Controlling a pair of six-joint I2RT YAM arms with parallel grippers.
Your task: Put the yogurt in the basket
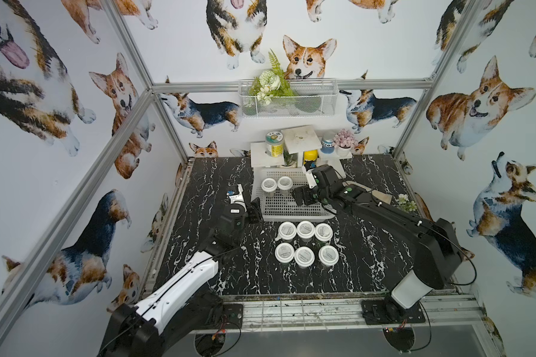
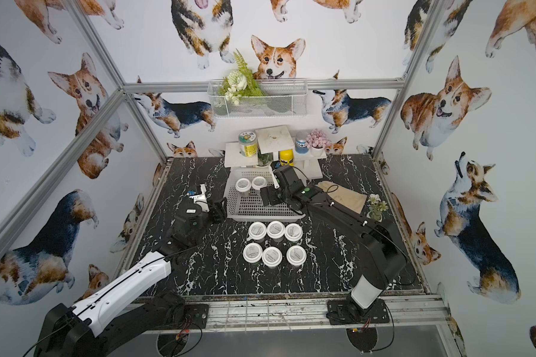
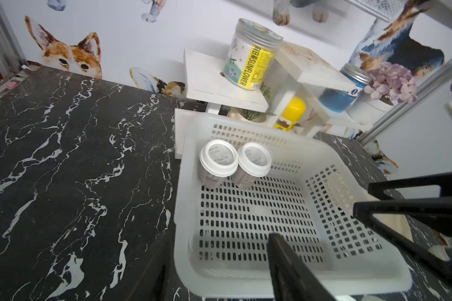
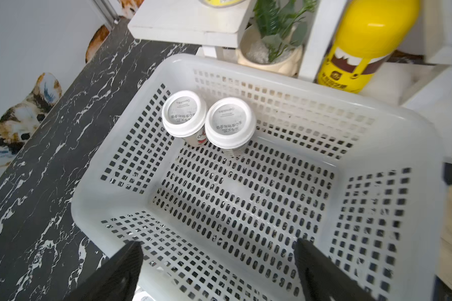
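Note:
Two white-lidded yogurt cups, one at the left (image 4: 184, 113) and one beside it (image 4: 230, 123), stand upright in the back left corner of the grey perforated basket (image 3: 185, 200). In front of the basket, several more yogurt cups (image 1: 304, 256) stand in two rows on the table. My right gripper is open above the basket's right half, apart from the cups and with nothing between its fingers. Left of the basket my left gripper stands part open and empty, its right finger overlapping the basket's near edge in the wrist view.
Behind the basket a white shelf (image 3: 206, 75) carries a yellow-labelled can (image 3: 251, 55) and a blue jar (image 3: 344, 90). A flower pot (image 1: 406, 203) stands at the right. The table's left side is bare black marble.

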